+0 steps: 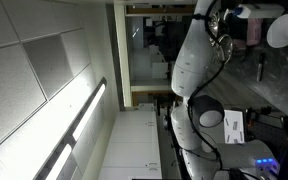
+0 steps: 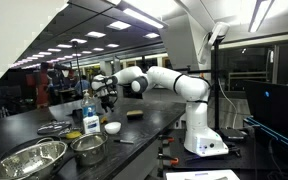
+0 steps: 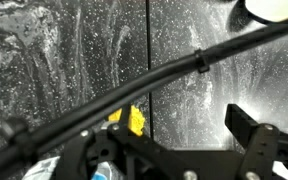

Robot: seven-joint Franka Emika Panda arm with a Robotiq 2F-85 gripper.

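Note:
My gripper stands open high over the dark speckled counter point(image 3: 79, 50), its black fingers wide apart with nothing between them. Below it in the wrist view, a yellow item point(image 3: 134, 121) lies partly behind a thick black cable. The top of a bottle point(image 3: 103, 172) shows at the lower edge. In the second exterior view the gripper point(image 2: 109, 98) is small and dark, above the counter near the upright bottle point(image 2: 90, 116); its fingers cannot be made out there.
A colander point(image 2: 29, 163), a metal pot point(image 2: 89, 151) and a pan point(image 2: 54, 128) stand on the near left of the counter. A white bowl point(image 2: 112, 128) sits right of the bottle. Farther right lies a tan block point(image 2: 135, 113). Bare counter point(image 2: 149, 130) shows between the bowl and the arm base.

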